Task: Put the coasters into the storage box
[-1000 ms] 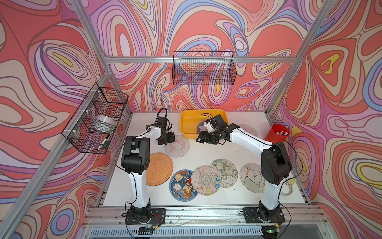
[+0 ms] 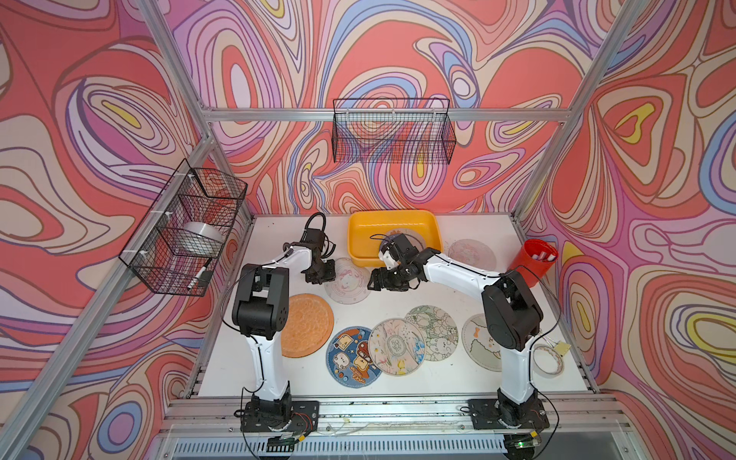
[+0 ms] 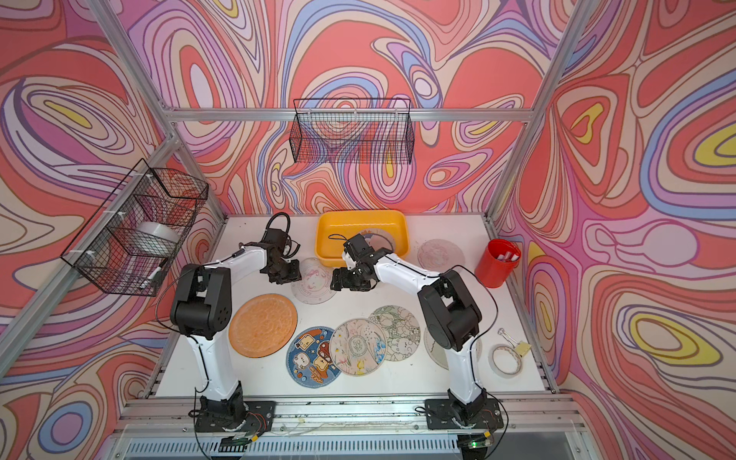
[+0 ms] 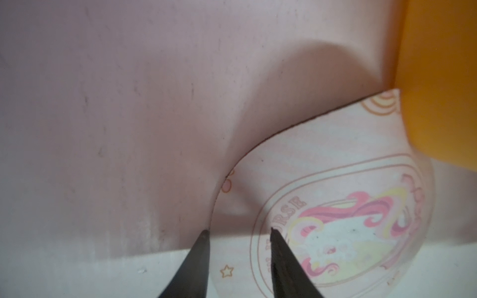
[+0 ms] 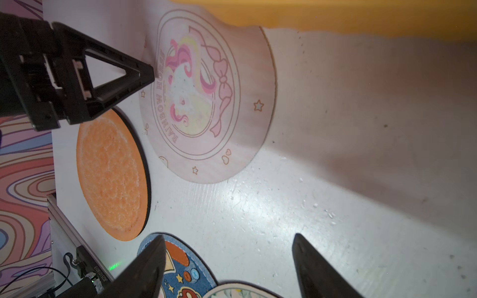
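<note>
The pale pink unicorn coaster [image 2: 349, 280] lies on the table, its far edge partly hidden by the yellow storage box [image 2: 355, 263]. My left gripper is at the coaster's left edge, fingers apart and nothing seen gripped. On the coaster's right side hovers my right gripper, wide open and empty. One coaster [image 2: 412, 237] is visible inside the box. Along the front lie an orange coaster [image 2: 306, 325], a blue one [image 2: 349, 368], a floral one [image 2: 396, 346], a green-patterned one [image 2: 443, 334] and a cream one [image 2: 479, 349].
Another pale pink coaster [image 2: 471, 253] rests right of the box. A red bucket [image 2: 532, 263] stands at the far right, with a roll of tape [image 2: 547, 360] nearer the front. Wire baskets [image 2: 393, 138] hang above the table. Bare table shows between the coaster rows.
The unicorn coaster has slid slightly right. My right gripper has come left and toward the front, closer to the coaster. The left gripper has shifted slightly toward the front.
</note>
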